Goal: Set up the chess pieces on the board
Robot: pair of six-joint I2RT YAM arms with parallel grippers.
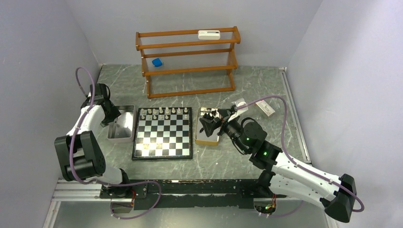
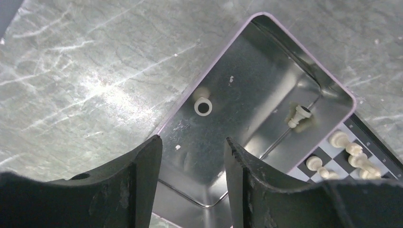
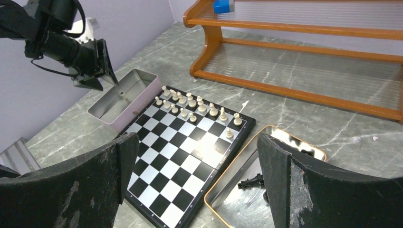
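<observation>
Two white pawns lie in the pinkish metal bin: one pawn [image 2: 203, 107] points its round base at the camera, and the other pawn [image 2: 299, 116] rests on its side by the wall near the board. My left gripper is open over the bin, its fingers empty. On the chessboard [image 3: 178, 161], white pieces fill the far row, with several pawns in front and a gap before the lone pawn [image 3: 229, 133] at the right. My right gripper stands open and empty above the gold-rimmed bin [image 3: 269, 128], where black pieces [image 3: 252, 182] lie loose.
A wooden rack [image 1: 187, 71] stands behind the board, holding a blue object [image 1: 157, 62] and a white device [image 1: 209, 34]. A small white box [image 1: 264, 107] lies to the right. Both bins flank the board closely. Bare table shows in front of them.
</observation>
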